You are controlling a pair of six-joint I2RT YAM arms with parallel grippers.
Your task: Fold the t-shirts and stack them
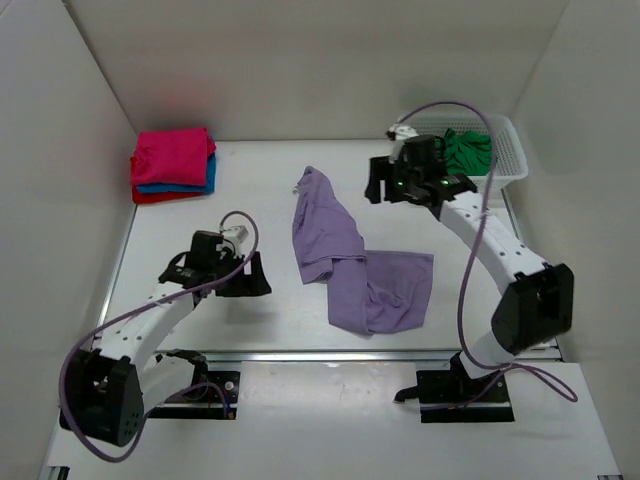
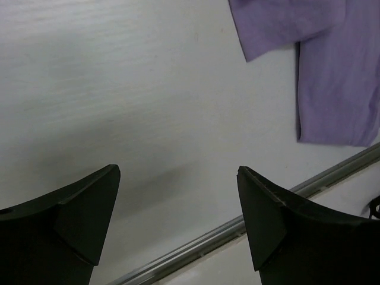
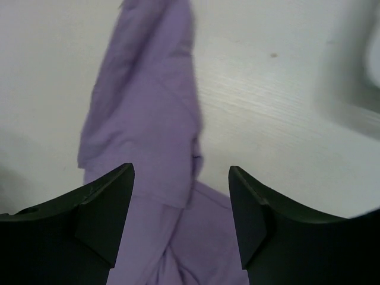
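A purple t-shirt (image 1: 348,270) lies crumpled and partly folded over itself in the middle of the white table, one end stretching toward the back. My left gripper (image 1: 262,276) is over the table to the left of the shirt, open and empty; the left wrist view shows bare table between its fingers and the shirt (image 2: 338,77) off to the upper right. Above the table, right of the shirt's far end, hovers my right gripper (image 1: 378,180), its fingers apart with nothing held. Below it in the right wrist view spreads the shirt (image 3: 145,119).
At the back left, a stack of folded shirts has a pink one (image 1: 172,156) on top, a blue one (image 1: 195,186) beneath and a red one at the bottom. A white basket (image 1: 512,150) with green cloth (image 1: 467,152) stands at the back right. Bare table surrounds the purple shirt.
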